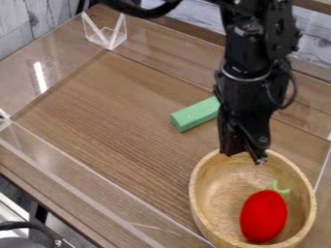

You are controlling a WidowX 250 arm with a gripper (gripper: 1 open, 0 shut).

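A wooden bowl (215, 200) sits at the lower right, holding a red pepper-like object (264, 215) with a green stem. My black gripper (241, 147) hangs over the back rim of the bowl, shut, with nothing visible between its fingers. Behind it on the table lies a green block (195, 113), partly hidden by the arm.
The wooden table (97, 126) is clear at the left and middle. A clear plastic piece (106, 29) stands near the back left. A dark cable runs at the bottom left corner, off the table's edge.
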